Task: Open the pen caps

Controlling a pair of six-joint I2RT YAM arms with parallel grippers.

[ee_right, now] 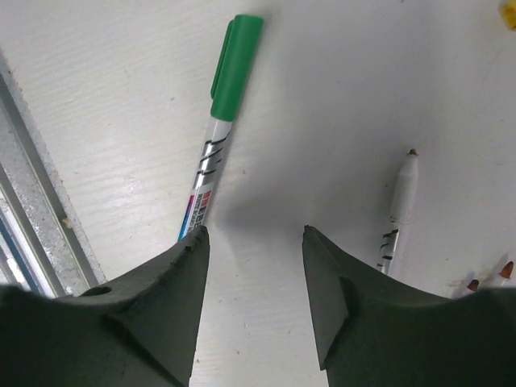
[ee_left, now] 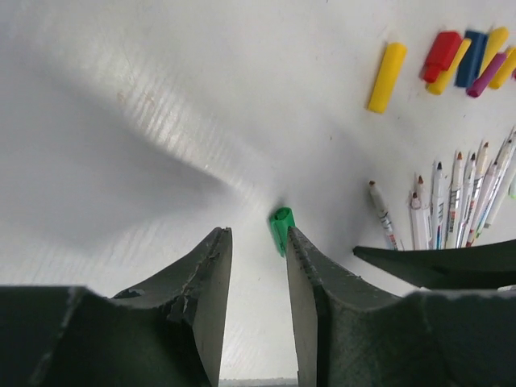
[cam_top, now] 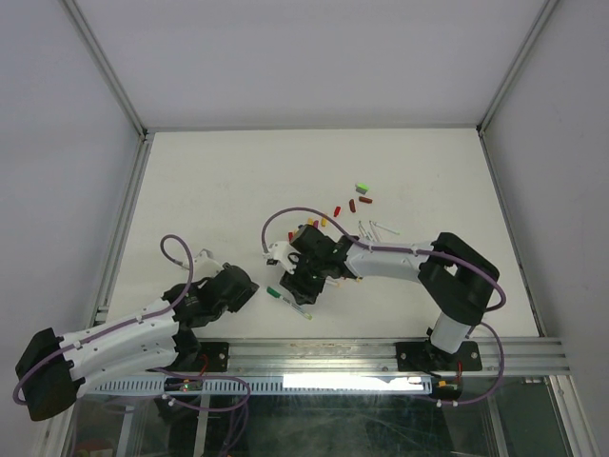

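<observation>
A pen with its green cap (ee_right: 238, 68) still on its silver barrel (ee_right: 211, 161) lies on the table, in the right wrist view. In the top view its green cap (cam_top: 273, 292) points left, towards my left gripper (cam_top: 253, 286). That gripper stands apart from the pen, its fingers (ee_left: 211, 282) open and empty. My right gripper is over the table beside the barrel, open, with bare table between its fingertips; the left finger overlaps the barrel's lower end in view. Whether they touch, I cannot tell.
Several uncapped pens (ee_left: 468, 193) lie together at the right in the left wrist view, below loose caps, among them a yellow cap (ee_left: 388, 76) and a red cap (ee_left: 442, 54). Right of the right gripper lies an uncapped pen (ee_right: 403, 189). The table's left part is clear.
</observation>
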